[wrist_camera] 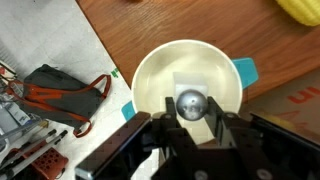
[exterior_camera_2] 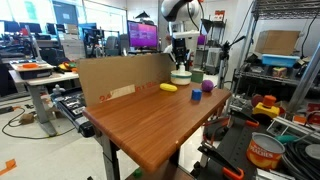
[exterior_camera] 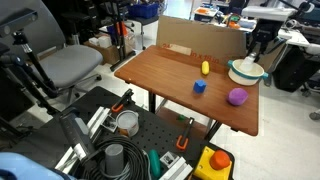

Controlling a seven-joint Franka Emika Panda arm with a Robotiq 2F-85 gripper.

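Note:
A round white pot [wrist_camera: 160,72] with blue-green handles [wrist_camera: 246,71] stands at the far right corner of the table, seen also in exterior view 1 as the pale pot [exterior_camera: 246,72]. Directly above it is my gripper, pointing downward. Its fingers are closed on a white block-like object with a round silver top. A pale square patch shows behind that object, within the pot's outline. Whether the object touches the pot cannot be told.
On the wooden table [exterior_camera: 160,75] lie a yellow object [exterior_camera: 205,67], a small blue block [exterior_camera: 199,86] and a purple ball [exterior_camera: 237,97]. A cardboard panel [exterior_camera_2: 120,78] borders the table. Its left half is clear.

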